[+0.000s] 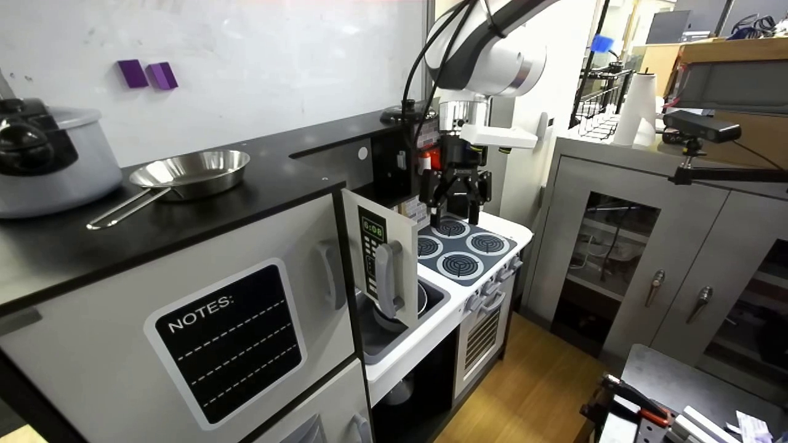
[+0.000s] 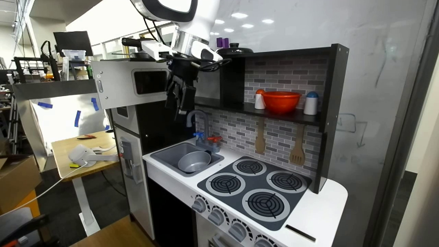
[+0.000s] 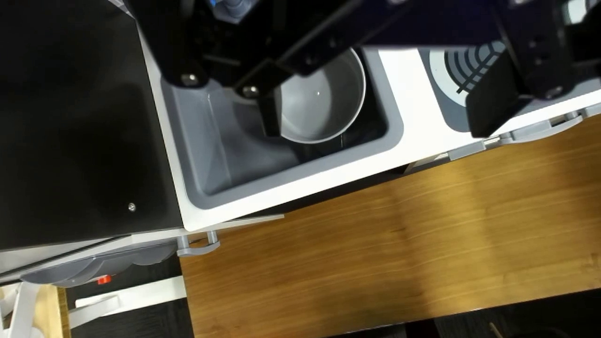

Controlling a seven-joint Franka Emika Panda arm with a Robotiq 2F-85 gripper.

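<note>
My gripper hangs pointing down with its fingers spread and nothing between them. In exterior view 2, the gripper is high above the counter, beside the open microwave door. A grey pot sits in the sink. From the wrist view, the pot appears below, partly covered by the gripper's dark parts. Part of the sink and pot is hidden behind the microwave door in exterior view 1.
Four-ring stove lies right of the sink. The shelf above carries a red bowl between two shakers. A metal pan and a large cooker stand on the upper counter. Black pot lid sits on top.
</note>
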